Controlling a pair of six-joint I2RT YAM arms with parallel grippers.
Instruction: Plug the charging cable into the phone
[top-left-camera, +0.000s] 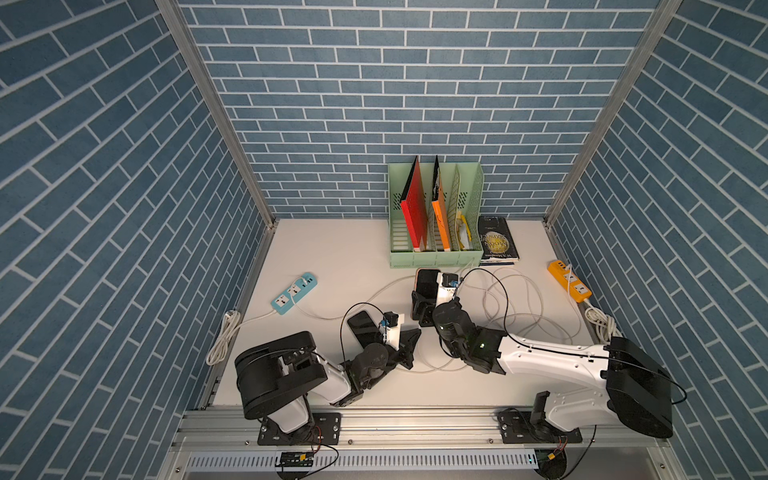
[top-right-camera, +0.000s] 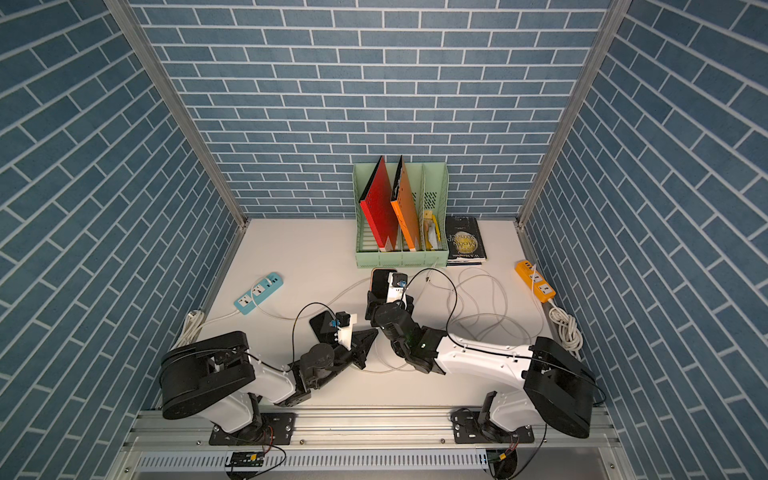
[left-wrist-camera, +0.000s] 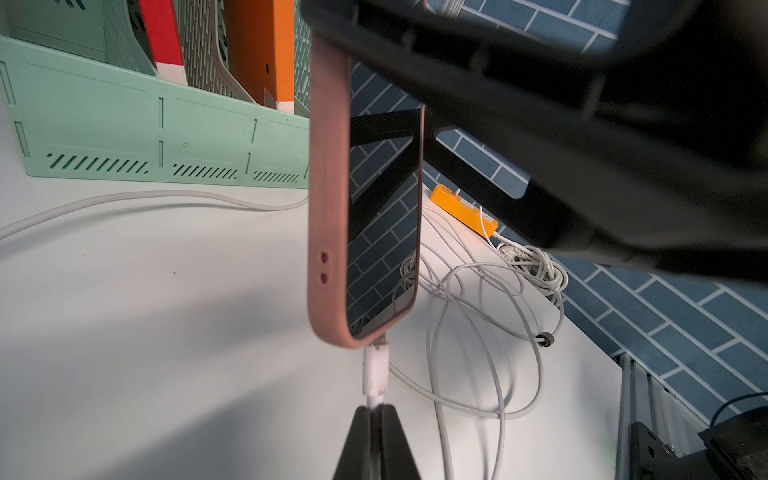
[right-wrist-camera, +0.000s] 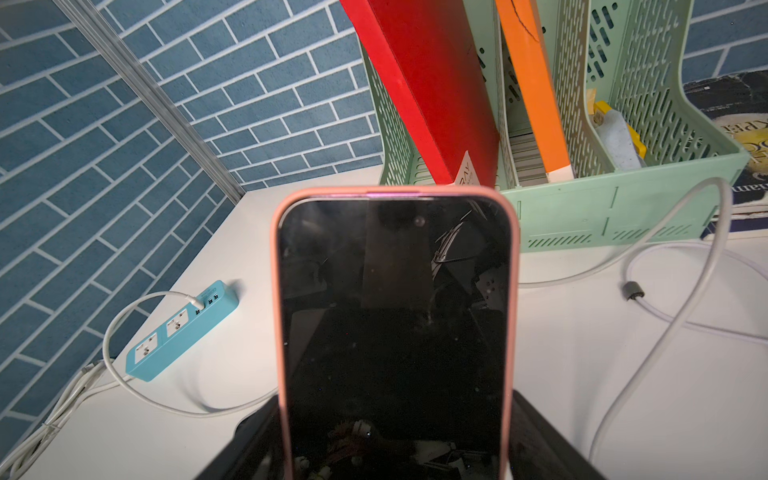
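A phone in a pink case (left-wrist-camera: 328, 216) is held up off the table, its screen facing my right wrist camera. My right gripper holds the phone by its two sides. Below it, my left gripper is shut on the charging cable, whose white connector (left-wrist-camera: 376, 372) points up from the fingertips. The connector's tip meets the phone's bottom edge in the left wrist view. A sliver of metal shows there, and how deep the tip sits cannot be told.
A second, black phone (top-left-camera: 364, 328) lies flat beside my left arm. Behind stands a green file rack (top-left-camera: 436, 258) with folders, a book (top-left-camera: 497, 240) beside it. Blue (top-left-camera: 293, 293) and orange (top-left-camera: 569, 280) power strips lie at the sides. Loose white cable loops cover the right.
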